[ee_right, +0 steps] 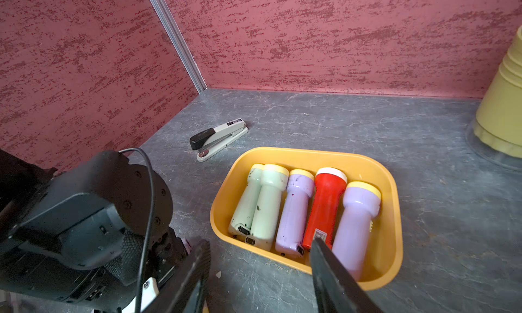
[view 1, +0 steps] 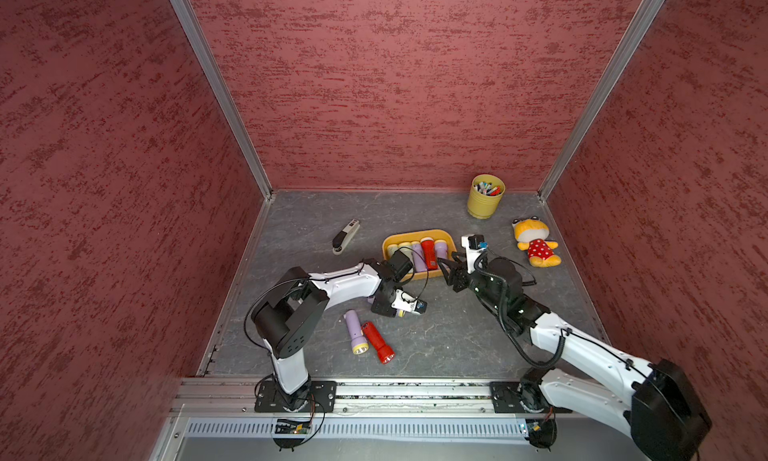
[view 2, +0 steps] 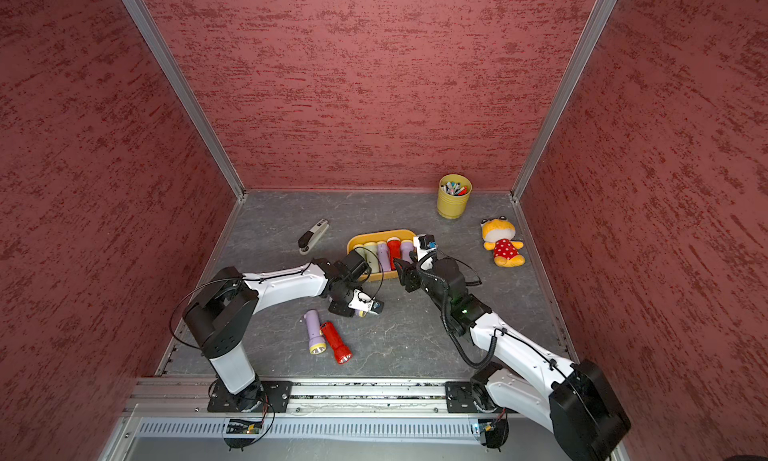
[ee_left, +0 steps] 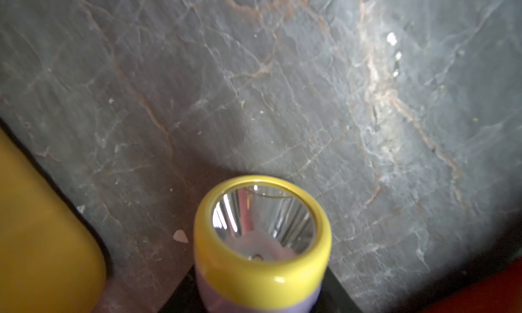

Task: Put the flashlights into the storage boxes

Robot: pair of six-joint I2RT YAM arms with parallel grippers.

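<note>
In the left wrist view, a purple flashlight with a yellow head points its lens at the camera. My left gripper is shut on it, just in front of the yellow storage box. A second purple flashlight and a red flashlight lie side by side in front of the left arm. Inside the box are two pale green flashlights, two purple ones and a red one. My right gripper hangs at the box's front right, open and empty.
A stapler rests to the left behind the box. The yellow pen bucket stands at the back right, and a plush toy lies at the right. Table between the arms in front is clear.
</note>
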